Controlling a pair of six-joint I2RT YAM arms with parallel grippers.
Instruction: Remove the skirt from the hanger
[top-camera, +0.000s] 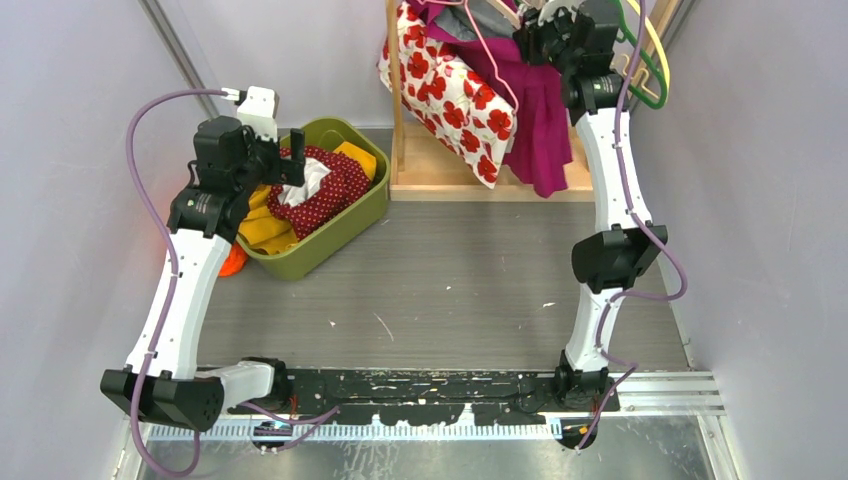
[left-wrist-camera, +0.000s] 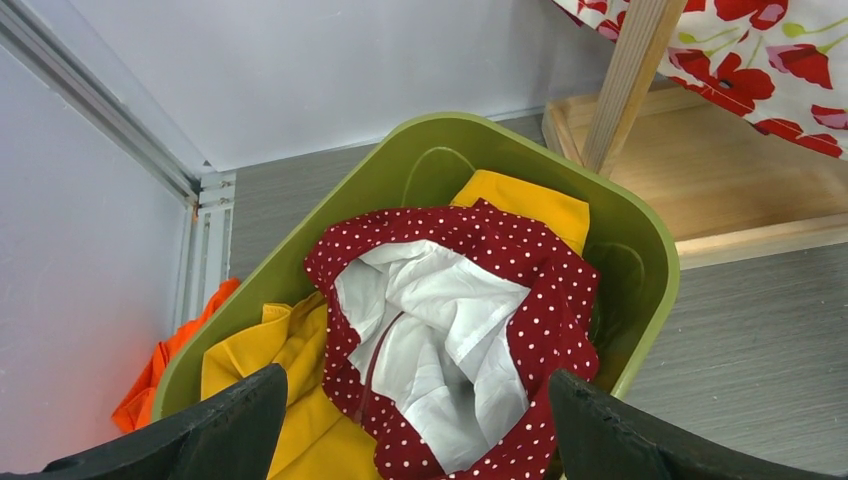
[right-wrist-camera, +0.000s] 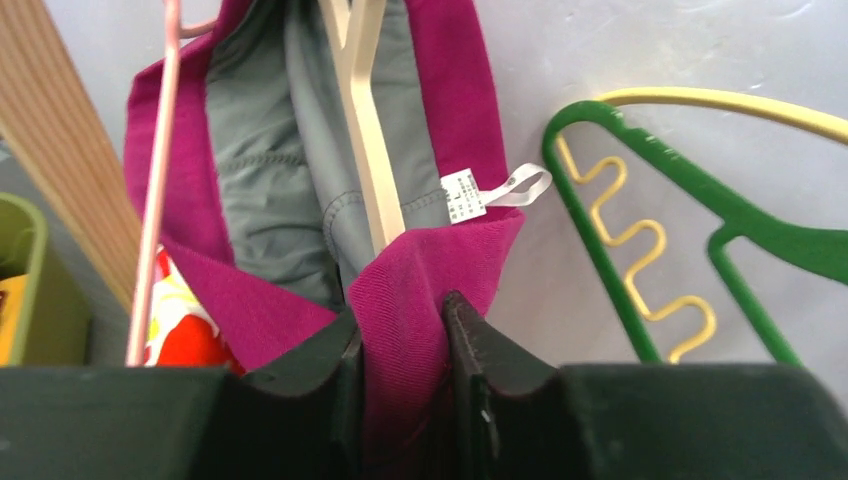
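Observation:
The magenta skirt (top-camera: 535, 130) hangs on the rack at upper right, beside a white skirt with red flowers (top-camera: 450, 100). In the right wrist view, a pale wooden hanger (right-wrist-camera: 365, 140) runs down into the magenta skirt (right-wrist-camera: 460, 100), over its grey lining and label. My right gripper has a bunched fold of that magenta fabric between its fingers, below the hanger's bar. My left gripper is open above the olive basket (left-wrist-camera: 655, 290), over a red dotted garment with white lining, with nothing between its fingers.
A pink hanger (right-wrist-camera: 160, 170) and green (right-wrist-camera: 680, 170) and yellow hangers (right-wrist-camera: 730, 100) hang alongside. The wooden rack post (top-camera: 395, 90) stands left of the clothes. An orange cloth (left-wrist-camera: 150, 390) lies outside the basket. The floor (top-camera: 440, 280) in front is clear.

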